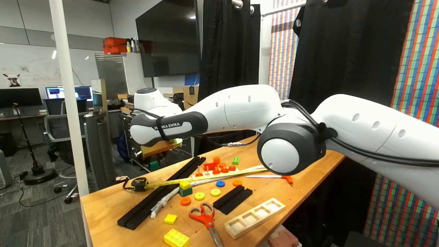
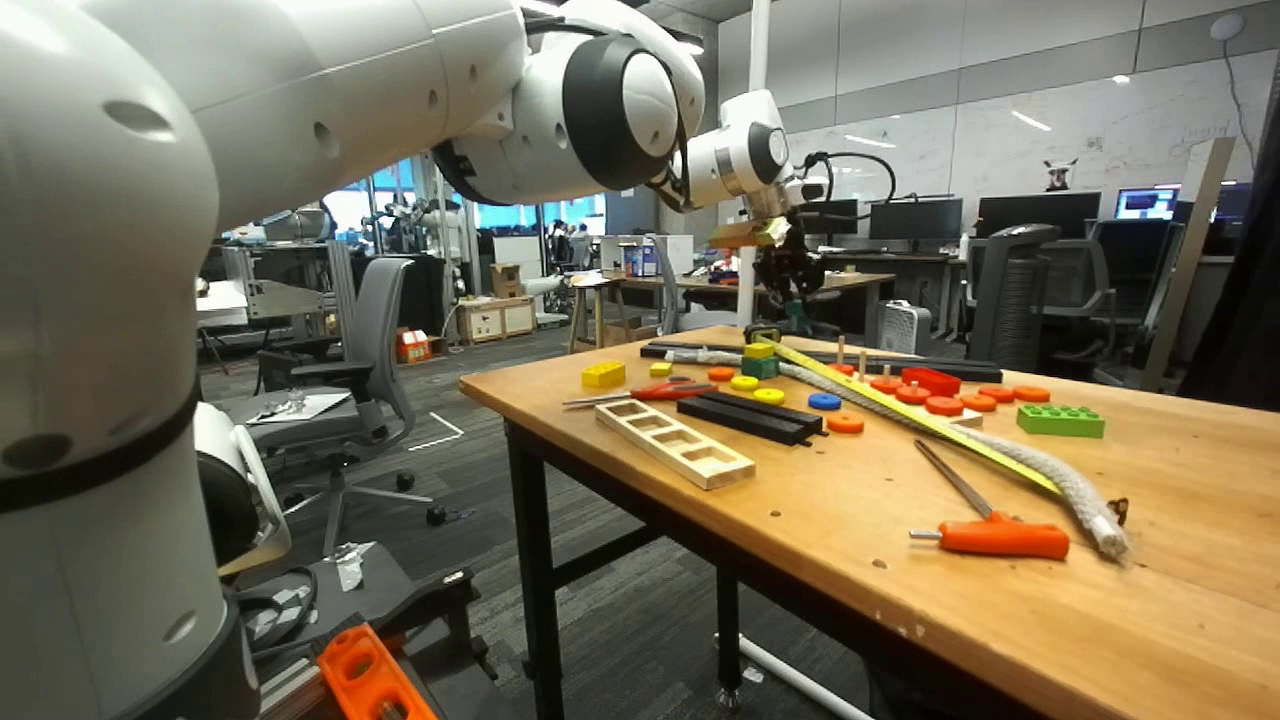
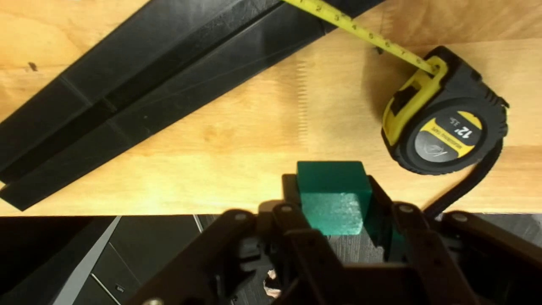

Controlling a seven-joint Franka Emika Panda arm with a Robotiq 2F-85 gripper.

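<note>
A green block (image 3: pixel 333 195) is clamped between the black fingers of my gripper in the wrist view. It is held above the table's far edge, clear of the wood. In exterior view 1 the same green block (image 1: pixel 154 165) hangs below the arm's end, past the black rail. Exterior view 2 shows the gripper (image 2: pixel 797 314) low over the far end of the table. The tape measure (image 3: pixel 447 114) lies on the table close to the block in the wrist view, its yellow blade (image 3: pixel 355 28) drawn out across the black rail (image 3: pixel 152 86).
A yellow block on a green block (image 1: pixel 185 189) stands mid-table. Around it lie scissors (image 1: pixel 202 216), colored rings, yellow blocks (image 1: pixel 176 238), a wooden tray (image 1: pixel 254 218) and a rope (image 1: pixel 164 201). An orange-handled screwdriver (image 2: pixel 1002 538) rests near the front edge. The table's near left corner is bare.
</note>
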